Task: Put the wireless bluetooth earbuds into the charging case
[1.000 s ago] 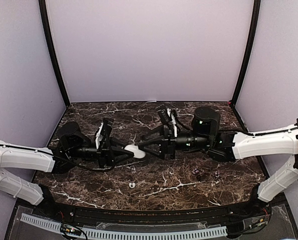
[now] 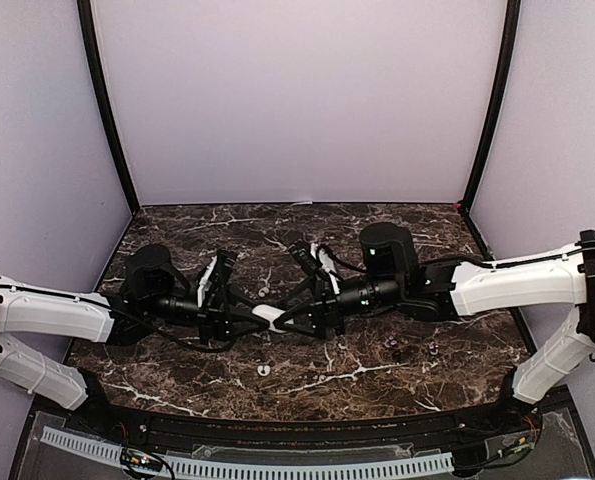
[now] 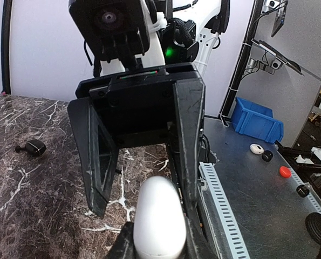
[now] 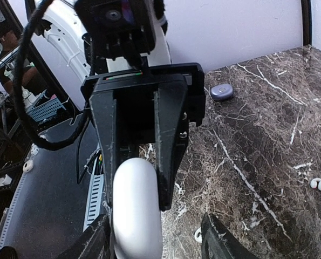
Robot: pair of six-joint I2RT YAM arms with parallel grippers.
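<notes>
The white charging case (image 2: 270,314) is up off the table between the two arms. My left gripper (image 2: 256,314) is shut on it; in the left wrist view the smooth rounded case (image 3: 160,218) covers much of the grip. From the other side my right gripper (image 2: 293,318) reaches the case with its fingers spread. The right wrist view shows the case (image 4: 136,210) between those fingers, close to the left finger (image 4: 95,242) and well clear of the right one (image 4: 219,237). Two small white earbuds (image 2: 264,370) (image 4: 318,184) rest on the table. The case's opening is not visible.
A purple-grey case (image 4: 222,91) sits on the marbled table, and a black one (image 3: 35,147) lies elsewhere on it. Small dark pieces (image 2: 433,349) lie at the right. The back of the table (image 2: 307,220) is clear.
My right gripper has moved left and toward the front, closing around the case's free end. The left gripper and case have shifted slightly toward the front, and the case slants more.
</notes>
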